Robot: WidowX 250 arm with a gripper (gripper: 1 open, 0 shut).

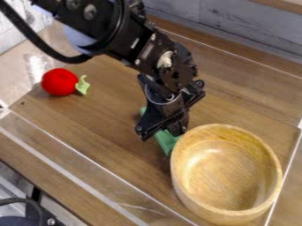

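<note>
My gripper (169,116) is low over the middle of the table, just behind and left of a wooden bowl (225,173). Beneath it lies a green object (163,139), mostly hidden by the gripper. The gripper appears shut; whether anything is between its fingertips is hidden from this angle.
A red round object (59,81) with a green piece beside it lies at the left of the wooden table (83,132). A pale wall stands along the back. The table's front left and back right are fairly clear.
</note>
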